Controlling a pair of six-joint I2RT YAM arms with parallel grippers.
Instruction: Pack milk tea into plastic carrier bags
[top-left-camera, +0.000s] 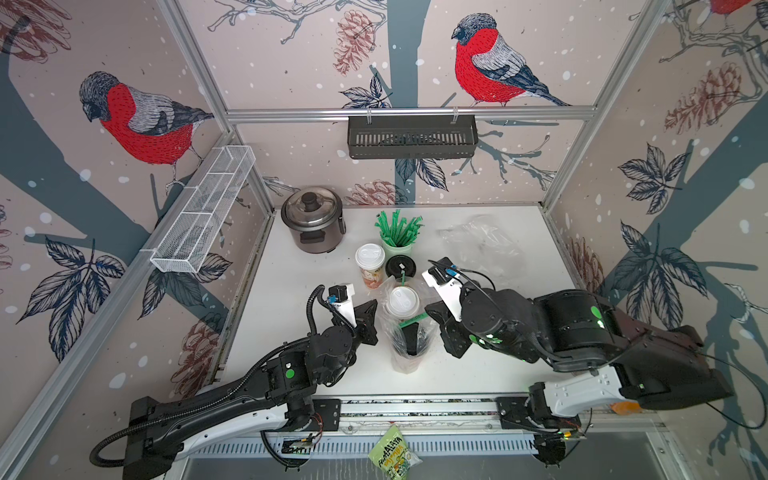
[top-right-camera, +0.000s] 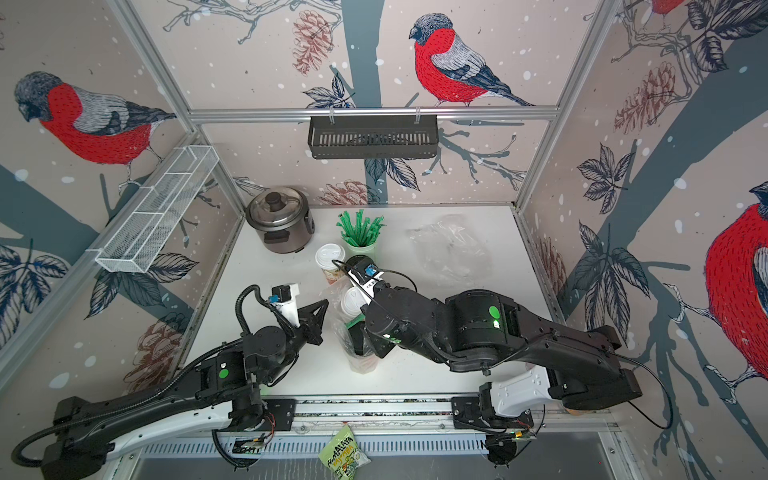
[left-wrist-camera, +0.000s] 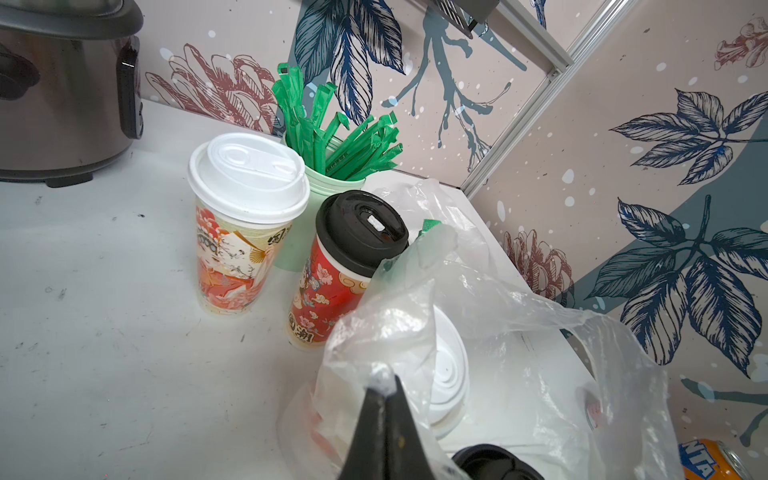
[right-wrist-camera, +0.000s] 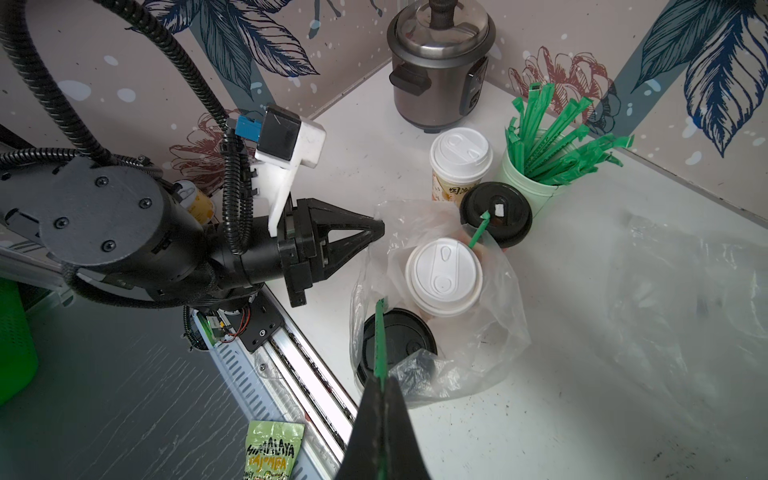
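Observation:
A clear plastic bag (right-wrist-camera: 504, 320) holds a white-lidded cup (right-wrist-camera: 444, 272), a black-lidded cup (right-wrist-camera: 404, 332) and a green straw. My right gripper is shut on another green straw (right-wrist-camera: 380, 336) above the black lid. My left gripper is shut at the bag's left side; whether it grips any film is unclear. Behind the bag stand a white-lidded cup (left-wrist-camera: 240, 240), another black-lidded cup (left-wrist-camera: 332, 292) and a holder (right-wrist-camera: 520, 188) full of green straws.
A steel cooker (top-left-camera: 312, 232) stands at the back left. Another plastic bag (top-left-camera: 480, 244) lies flat at the back right. The table's left part is otherwise clear.

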